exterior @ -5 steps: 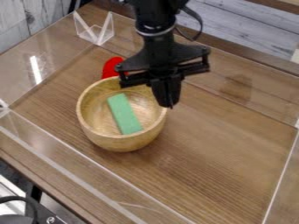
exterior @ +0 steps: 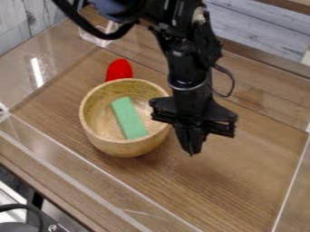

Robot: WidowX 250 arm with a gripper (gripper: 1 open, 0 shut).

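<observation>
A tan bowl (exterior: 100, 130) sits left of centre on the wooden table, holding a green block (exterior: 129, 119). A red object (exterior: 119, 70) lies behind the bowl. My black gripper (exterior: 189, 137) is low over the table just right of the bowl, shut, with nothing visible between its fingers.
The right side and front of the wooden table (exterior: 230, 181) are clear. A pale rail runs along the back right. Part of something white is at the left edge, and a dark cable is at the lower left.
My arm has swung right and lower, away from above the bowl, and now reaches down beside it. The bowl, green block and red object appear unmoved.
</observation>
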